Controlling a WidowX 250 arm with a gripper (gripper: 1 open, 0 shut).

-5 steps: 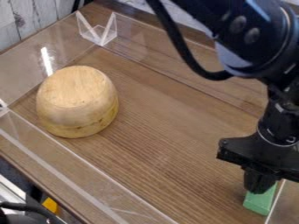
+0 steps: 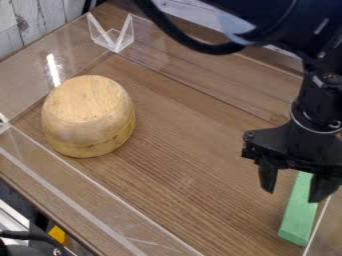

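Note:
The black gripper (image 2: 291, 182) hangs over the right side of the wooden floor of the bin, its two fingers apart and pointing down. A flat green block (image 2: 298, 217) lies at the right edge below it, partly hidden by the right finger. No object shows between the fingers. A round, pale wooden piece (image 2: 86, 112) rests at the left.
Clear plastic walls (image 2: 54, 65) border the wooden floor, with a clear angular piece (image 2: 111, 35) at the back left. The middle of the floor (image 2: 181, 140) is free.
The gripper has risen and shifted slightly left, uncovering more of the green block, which stays on the floor at the right edge.

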